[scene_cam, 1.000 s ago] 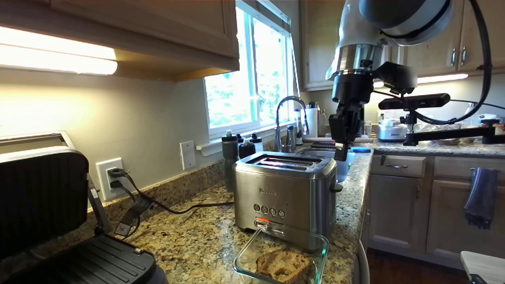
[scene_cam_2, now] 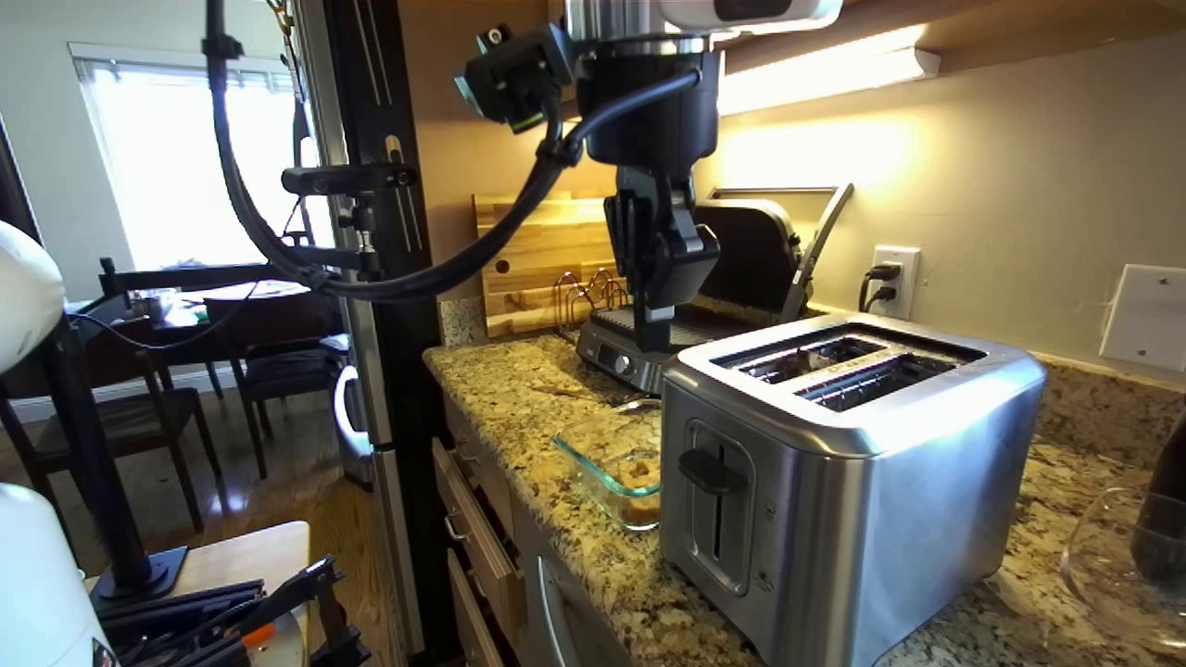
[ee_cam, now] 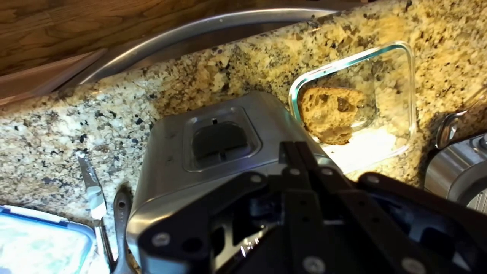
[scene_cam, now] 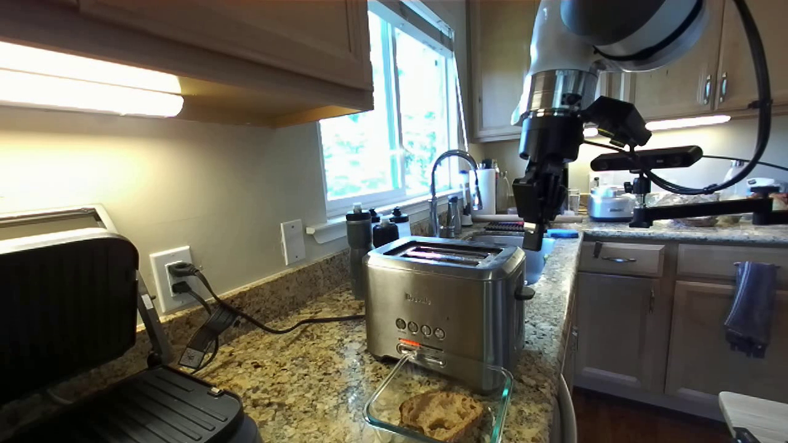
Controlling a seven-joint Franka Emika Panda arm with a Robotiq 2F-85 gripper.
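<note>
A steel toaster (scene_cam: pixel 443 303) stands on the granite counter, and its two top slots look empty in exterior view 2. On its end face the black lever (scene_cam_2: pixel 712 471) sits near the top of its track. My gripper (scene_cam: pixel 535 236) points down above the toaster's lever side. Its black fingers (ee_cam: pixel 290 153) are pressed together with nothing visible between them in the wrist view. In front of the toaster, a clear glass dish (ee_cam: pixel 413 91) holds a slice of bread (ee_cam: pixel 335 114), lying flat.
An open grill press (scene_cam: pixel 170 399) stands by the wall at the left. The toaster's power cord (scene_cam: pixel 310 322) crosses the counter to an outlet. Bottles (scene_cam: pixel 359 243) stand behind the toaster. A knife (ee_cam: pixel 93 191) and a blue-rimmed container (ee_cam: pixel 50 218) lie beyond it, near the counter's edge.
</note>
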